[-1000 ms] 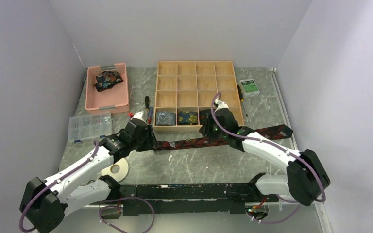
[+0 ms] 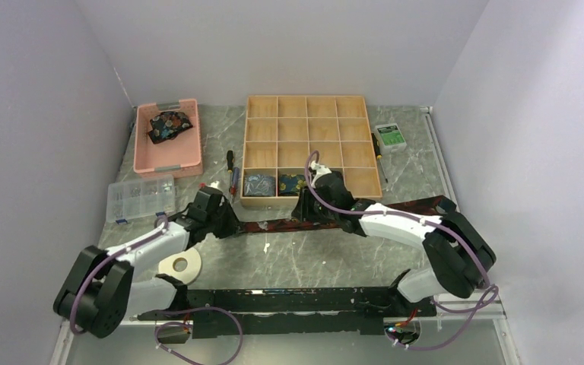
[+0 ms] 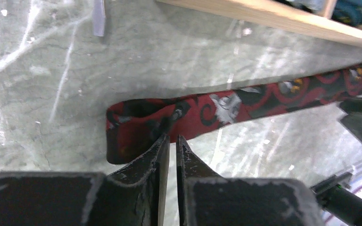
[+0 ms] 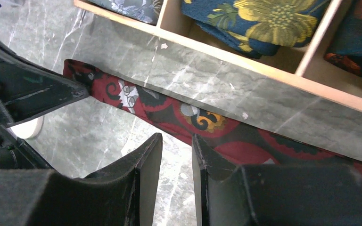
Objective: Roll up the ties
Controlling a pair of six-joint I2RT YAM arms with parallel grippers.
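A dark red and black patterned tie (image 2: 277,225) lies stretched left to right across the table in front of the wooden box. Its narrow left end (image 3: 127,136) is folded back on itself, as the left wrist view shows. My left gripper is over that end with a small gap between its fingers; no cloth shows gripped there. The right gripper hovers beside the tie's front edge, its fingers parted and empty. The wide end (image 2: 430,205) lies flat at the right.
Rolled ties (image 4: 278,21) sit in the front compartments of the wooden box (image 2: 304,144). At the back left, a pink basket (image 2: 141,141) holds a folded tie. Screwdrivers (image 2: 232,171), a clear case (image 2: 141,199) and a tape roll (image 2: 175,270) lie nearby. The table's front middle is free.
The right gripper has moved left and slightly toward the front along the tie. My left arm has shifted a little, its gripper staying near the folded end.
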